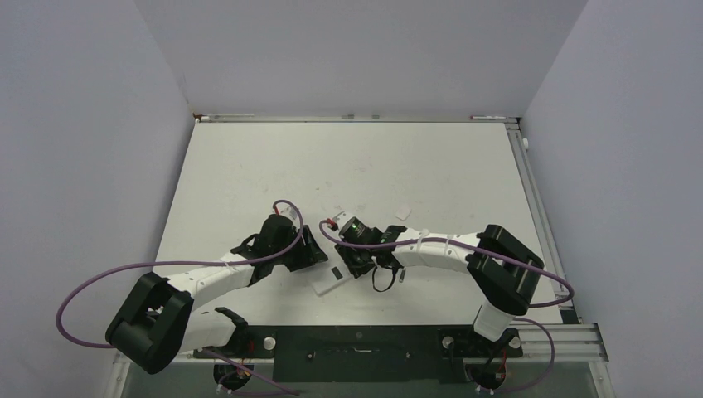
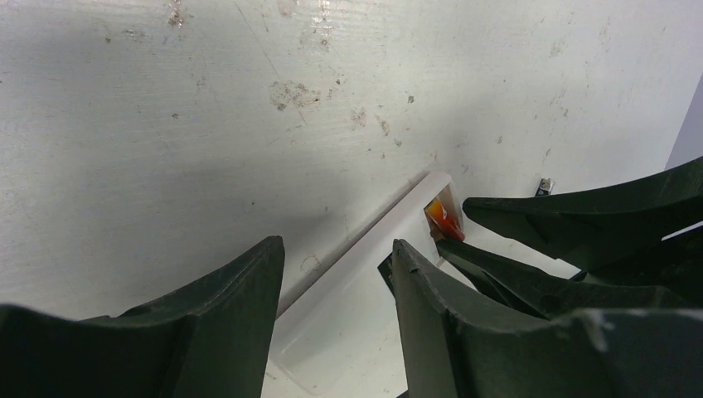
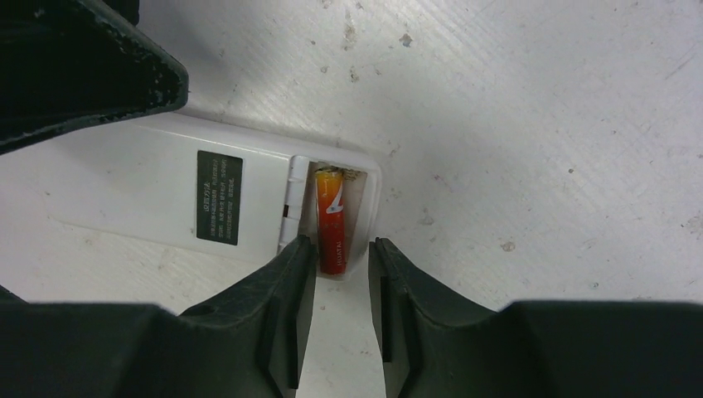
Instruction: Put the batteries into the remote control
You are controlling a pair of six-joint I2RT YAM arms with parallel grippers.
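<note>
The white remote control (image 1: pixel 331 279) lies slanted on the table, a dark label (image 3: pixel 220 197) on its back and its battery compartment uncovered. One orange-red battery (image 3: pixel 330 224) lies in that compartment, with bare space beside it. Straddling the compartment's lower edge in the right wrist view, my right gripper is open, its fingers apart on either side of the battery's end. My left gripper stands open at the long edge of the remote, nothing held between its fingers. Another small battery (image 2: pixel 544 186) rests on the table beyond the right gripper.
A small pale piece (image 1: pixel 403 213) lies on the table behind the right arm. The back of the white table (image 1: pixel 348 157) is clear. Both grippers are close together over the remote.
</note>
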